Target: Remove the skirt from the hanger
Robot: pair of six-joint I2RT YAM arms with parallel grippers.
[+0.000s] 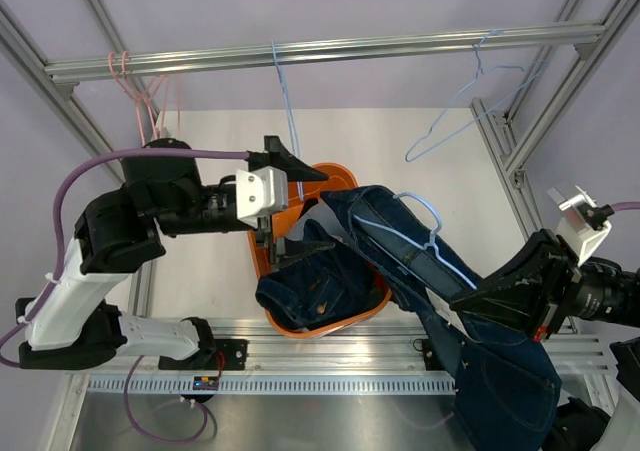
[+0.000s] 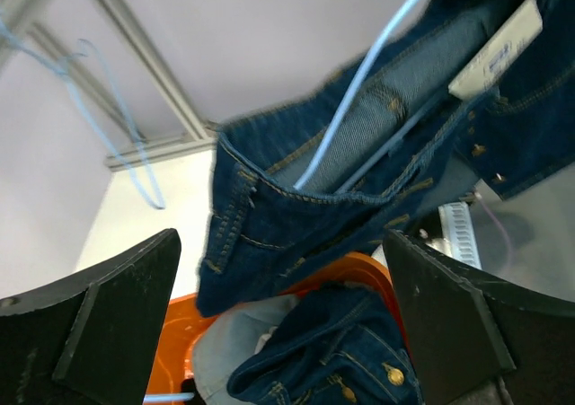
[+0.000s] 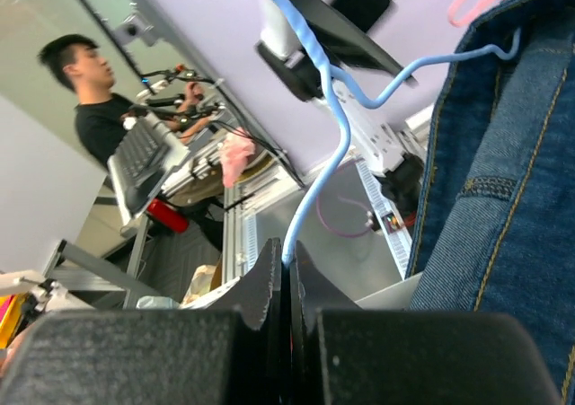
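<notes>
A dark denim skirt (image 1: pixel 505 391) with a white tag hangs at right on a light blue hanger (image 1: pixel 430 243), its waistband reaching over the orange bin. My right gripper (image 1: pixel 470 296) is shut on the hanger's wire, which rises from between the fingers in the right wrist view. My left gripper (image 1: pixel 285 201) stands open above the bin, left of the skirt; in the left wrist view the waistband (image 2: pixel 269 216) and hanger wire lie beyond its empty fingers.
The orange bin (image 1: pixel 257 251) holds folded denim and grey cloth. Blue and pink hangers (image 1: pixel 145 101) hang from the metal rail (image 1: pixel 360 45). White board shows around the bin.
</notes>
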